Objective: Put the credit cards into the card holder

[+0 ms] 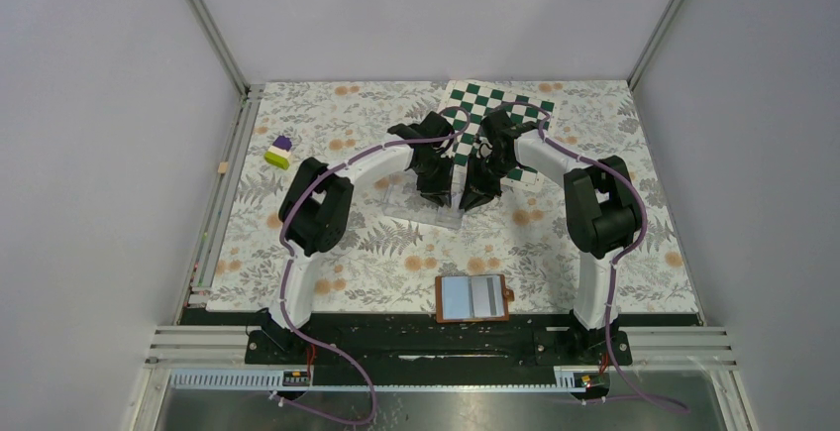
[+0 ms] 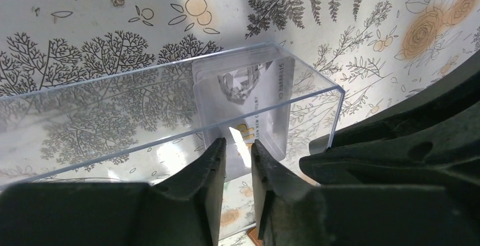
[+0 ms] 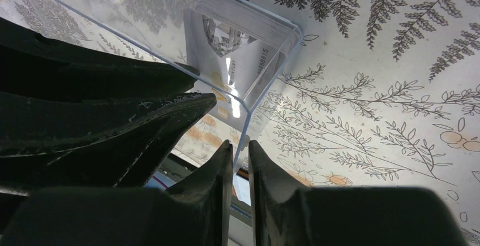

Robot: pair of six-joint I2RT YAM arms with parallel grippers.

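Observation:
Several stacked pale cards (image 2: pixel 244 87) with dark print rest inside a clear plastic box (image 2: pixel 113 110), at its right end. My left gripper points down over the cards, its fingers part open. A white strip on the top card shows in the gap; I see nothing clamped there. My right gripper is at the box's end corner, narrowly open, with the thin clear wall passing between its fingertips. In the top view, a brown-edged card holder (image 1: pixel 438 298) with light blue and grey panels lies flat at the table's front edge.
A green-and-white checkered board (image 1: pixel 482 97) lies behind the grippers. The purple, white and lime block (image 1: pixel 278 153) sits at the far left. Patterned table is clear between the box and the card holder. Both grippers stand close together.

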